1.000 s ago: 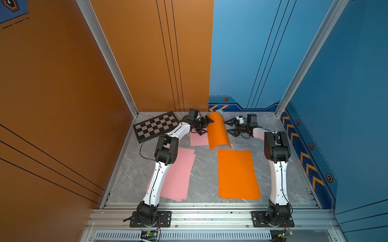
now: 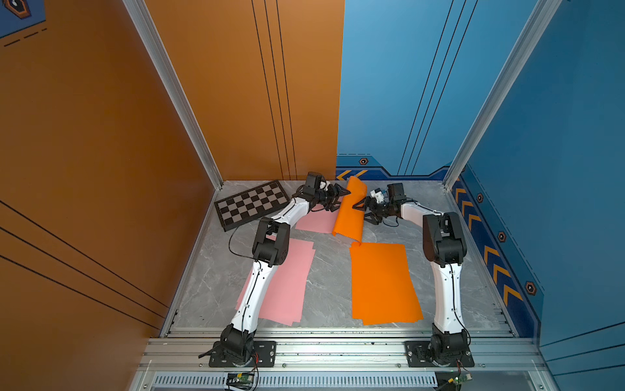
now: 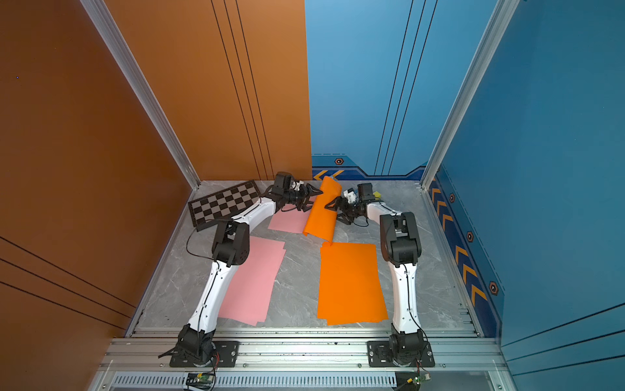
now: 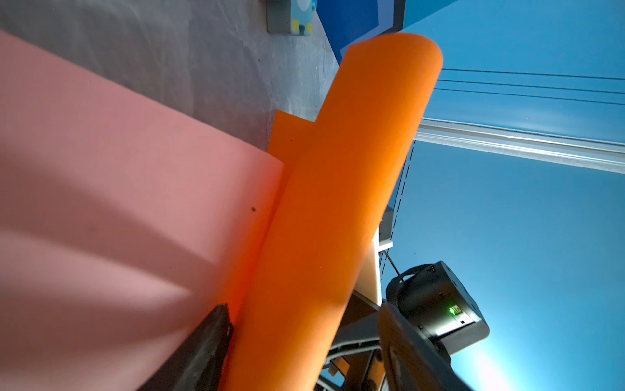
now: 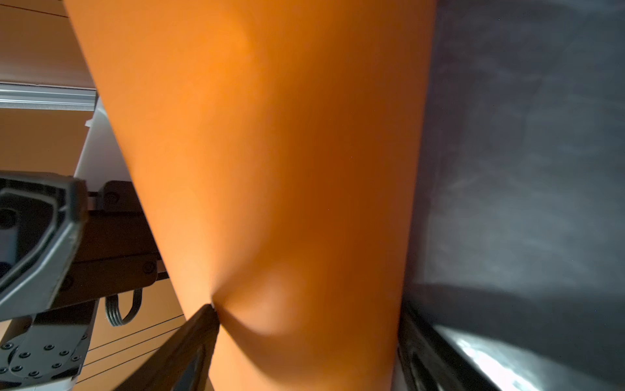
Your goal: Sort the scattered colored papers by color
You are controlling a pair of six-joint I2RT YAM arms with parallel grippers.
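Observation:
A curled orange sheet (image 2: 349,215) stands at the back middle, over a pink sheet (image 2: 315,220). My left gripper (image 2: 336,198) is at its left side; in the left wrist view the sheet runs up between the fingertips, and how far they are closed is unclear. My right gripper (image 2: 366,209) reaches in from the right, its fingers around the curl in the right wrist view, part open. A pink pile (image 2: 289,280) lies front left, an orange pile (image 2: 381,283) front right.
A checkered board (image 2: 250,203) lies at the back left. A small patterned block (image 4: 289,16) sits behind the curled sheet. Bare table shows along both sides and between the piles.
My right gripper has moved left onto the curled sheet. The sheet has tilted, its lower end shifting left and toward the orange pile, and more pink shows beside it.

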